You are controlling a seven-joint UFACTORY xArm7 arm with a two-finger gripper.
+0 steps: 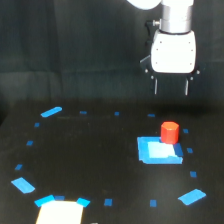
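Observation:
A red, faceted block [169, 132] stands upright near the back right part of a blue square [145, 153] with a whitish middle, on the black table. My gripper [171, 88] hangs well above the block, pointing down from its white housing [173, 53]. Its two thin dark fingers are spread apart, and nothing shows between them. Clear air separates the fingertips from the block.
A pale cream object [60, 213] is cut off by the lower edge, at left. Strips of blue tape [192, 197] and small blue marks dot the table. The middle left of the table is free.

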